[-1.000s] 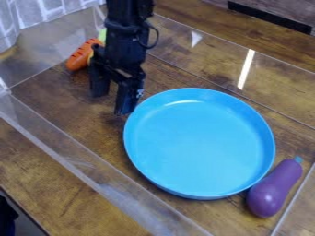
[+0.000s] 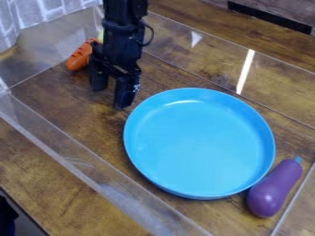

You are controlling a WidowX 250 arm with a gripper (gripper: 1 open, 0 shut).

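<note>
The black gripper hangs over the wooden floor of the tray, upper centre-left, left of and behind the blue plate; it stands open, with nothing visible between its fingers. An orange carrot lies behind it at the upper left, partly hidden, with a green and yellowish item next to it mostly behind the arm. A large blue plate fills the lower right. A purple eggplant lies at the far right front, beside the plate.
Clear plastic walls border the tray along the left and front. Bare wood is free at the left and at the upper right behind the plate.
The gripper has moved slightly left and up in the view, away from the plate. The plate, carrot and eggplant have not visibly moved.
</note>
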